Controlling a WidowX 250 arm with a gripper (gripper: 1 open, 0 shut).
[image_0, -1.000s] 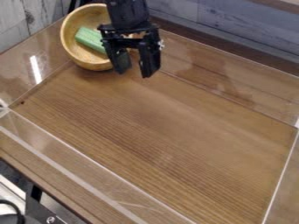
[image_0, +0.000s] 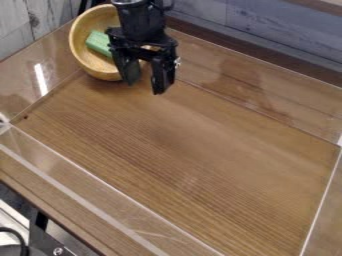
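Note:
My black gripper (image_0: 144, 72) hangs over the upper middle of the wooden tray, just right of a yellow-orange bowl (image_0: 86, 58) at the upper left, whose right part it hides. The gripper is open, with its two fingers apart and nothing seen held between them. A light green object (image_0: 99, 42) lies in the bowl, partly hidden behind the arm.
The wooden surface (image_0: 201, 160) is bare across the middle, front and right. Raised tray walls run along the back and sides, and dark cables (image_0: 11, 240) show at the lower left outside it.
The gripper has turned and shifted slightly left toward the bowl, now covering more of the green object. The bowl looks still.

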